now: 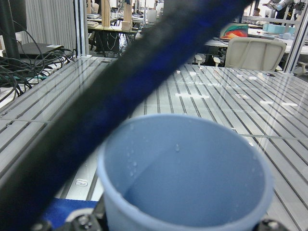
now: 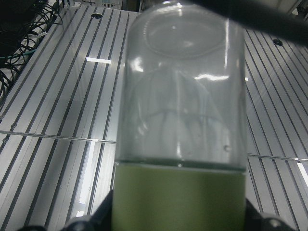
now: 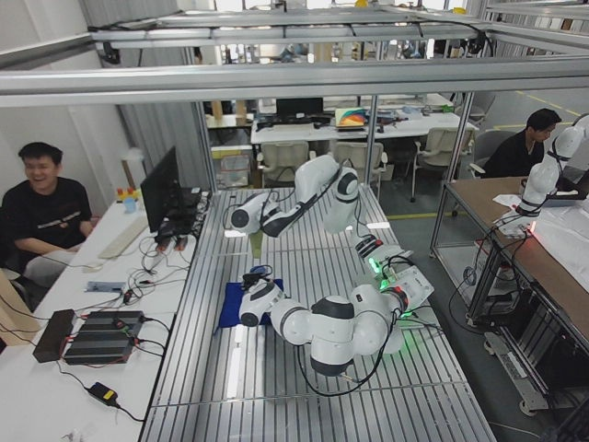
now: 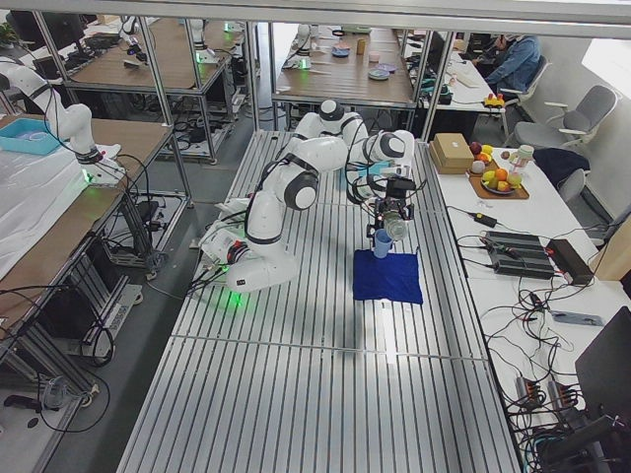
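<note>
A light blue cup (image 4: 383, 246) is in my left gripper, which is shut on it just above a dark blue cloth (image 4: 386, 281); the cup fills the lower middle of the left wrist view, with drops on its inner wall. My right gripper is shut on a clear bottle (image 2: 180, 96) with pale green liquid (image 2: 178, 197). The bottle is held above and near the cup in the camera right view. Its liquid sits at the low end in the right wrist view.
The slatted metal table (image 4: 296, 394) is largely clear around the cloth. At its side a white desk holds a fruit board (image 4: 498, 187), cardboard boxes (image 4: 452, 153), black power units (image 4: 523, 253) and cables.
</note>
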